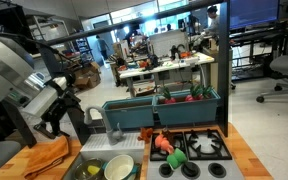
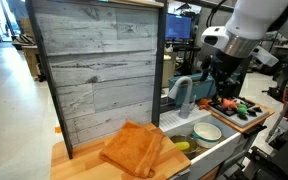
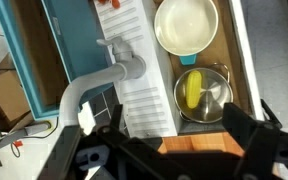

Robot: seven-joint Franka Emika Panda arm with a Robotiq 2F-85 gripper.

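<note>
My gripper stands open with nothing between its fingers, high over the sink area. In the wrist view, a metal pot (image 3: 216, 100) with a yellow object (image 3: 193, 88) inside lies ahead of the fingertips, to the right of their middle. A white bowl (image 3: 186, 24) sits beyond the pot. The curved faucet (image 3: 84, 82) rises on the left. An orange cloth (image 2: 132, 144) lies on the wooden counter; in the first exterior view the gripper (image 1: 50, 130) appears above and beside that cloth.
The stove (image 1: 191, 151) right of the sink carries red and green toy items. Behind it, blue-green bins (image 1: 188, 106) hold red and green items. A tall grey panel (image 2: 104, 75) stands behind the cloth. Bare wood (image 2: 76, 158) shows left of the cloth.
</note>
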